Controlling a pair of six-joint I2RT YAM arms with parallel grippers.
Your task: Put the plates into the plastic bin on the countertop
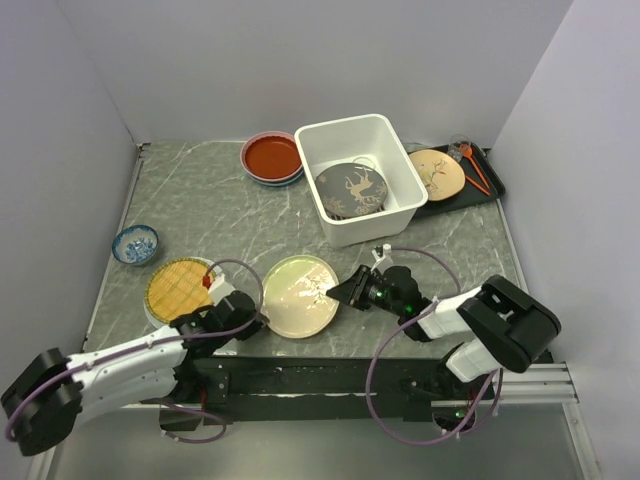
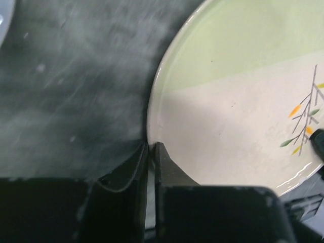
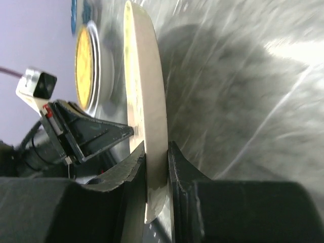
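Note:
A cream-and-green plate [image 1: 300, 290] with a branch pattern lies in the front middle between both grippers. My left gripper is shut on its left rim. My right gripper is shut on the opposite edge, which fills the middle of the right wrist view. The white plastic bin [image 1: 345, 225] stands at the back, holding a grey deer-pattern plate [image 1: 350, 185]. A yellow round plate [image 1: 175, 290] lies on others at the front left. Red and pink plates [image 1: 270, 157] are stacked left of the bin.
A blue-patterned bowl [image 1: 135, 243] sits at the left. A black tray [image 1: 475, 200] at the back right holds a beige plate [image 1: 432, 172] and orange utensils. Bare countertop [image 1: 210, 210] spans the middle left; walls enclose the sides and back.

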